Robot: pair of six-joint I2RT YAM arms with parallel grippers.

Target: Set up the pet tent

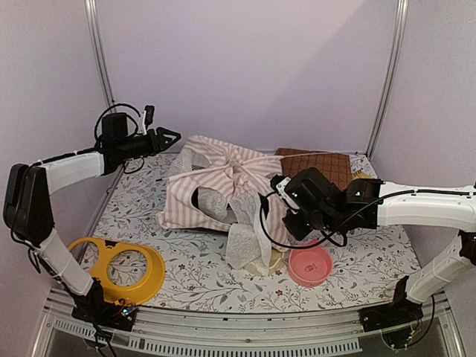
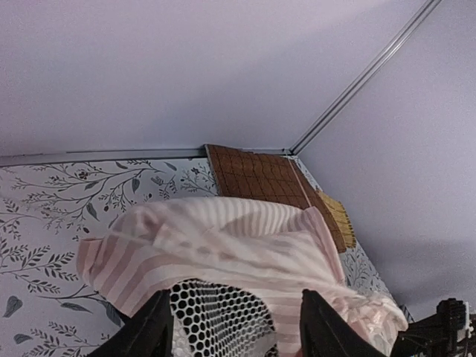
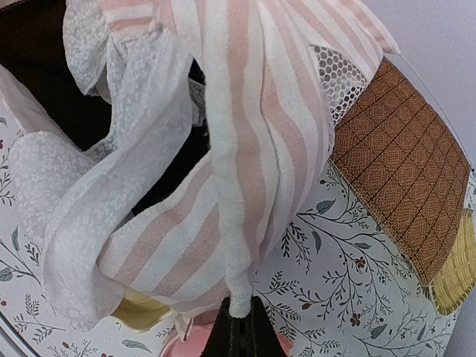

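The pink-striped pet tent (image 1: pixel 186 208) lies slumped in the middle, with mesh panels, white fabric flaps and a dark opening; thin poles cross its top. My left gripper (image 1: pixel 169 137) is open above and left of the tent, nothing between its fingers; in its wrist view the fabric (image 2: pixel 223 245) lies below and ahead. My right gripper is shut on a striped strip of tent fabric (image 3: pixel 242 223) at the tent's right front; the strip runs taut up from its fingertips.
A brown woven mat (image 1: pixel 327 163) lies at the back right. A pink bowl (image 1: pixel 309 268) sits at front right, with a pale yellow one (image 3: pixel 141 316) partly under the fabric. A yellow plastic piece (image 1: pixel 137 271) lies front left.
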